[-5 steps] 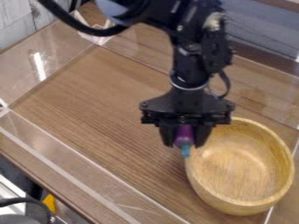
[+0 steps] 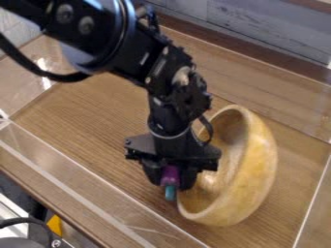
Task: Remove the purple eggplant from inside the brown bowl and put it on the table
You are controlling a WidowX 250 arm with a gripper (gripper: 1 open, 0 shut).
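The black gripper is low over the front middle of the table, shut on the purple eggplant. Only a small purple part and the teal tip of the eggplant show below the fingers; the fingers hide the remainder. Right against the gripper's right side is the brown bowl, tipped up steeply on its edge. The eggplant is at the bowl's left rim, outside its hollow as far as I can see.
Bare wooden table lies to the left of the arm and on the far right. A pale wall closes off the back. Dark cables and a clear edge lie at the front left.
The gripper has moved left and toward the front, lower, with the eggplant in it. The bowl has shifted left too and gone from lying nearly flat to tilted up on its side.
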